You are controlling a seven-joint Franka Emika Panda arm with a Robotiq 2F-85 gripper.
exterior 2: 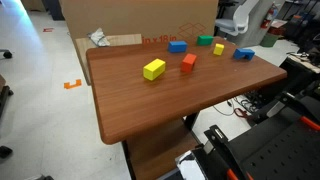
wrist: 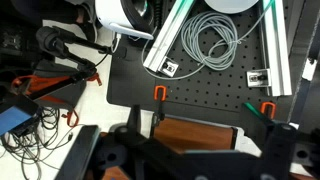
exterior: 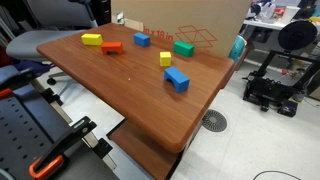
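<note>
Several toy blocks lie spread over the wooden table (exterior: 135, 85). In exterior view 1 a yellow block (exterior: 92, 39) and a red block (exterior: 112, 47) lie towards the left, with a blue block (exterior: 141, 39) behind them. Further right are a green block (exterior: 183, 48), a smaller yellow block (exterior: 165, 59) and a blue arch-shaped block (exterior: 176, 79). My gripper is open in the wrist view, its dark fingers wide apart and nothing between them. Below it are the black base plate and a strip of the table's edge; no block shows there.
On the black perforated plate (wrist: 205, 88) lie a coiled grey cable (wrist: 212, 45) and orange clamps (wrist: 160, 93). A cardboard panel (exterior: 195, 25) stands along the table's far side. The table's near half is clear.
</note>
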